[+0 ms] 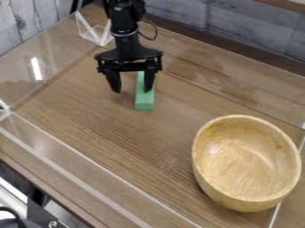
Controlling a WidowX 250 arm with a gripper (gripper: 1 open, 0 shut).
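Note:
My black gripper point(128, 78) hangs in the upper middle of the camera view, open, its two fingers apart, one at the left and one beside a green block. The green block point(144, 100) lies lengthwise on the wooden table point(84, 142), its upper part partly behind the right finger. Whether the finger touches the block cannot be told.
A large tan bowl point(244, 160) stands at the lower right near the table's edge. Clear plastic material point(95, 27) is at the top left. The left and middle of the table are bare.

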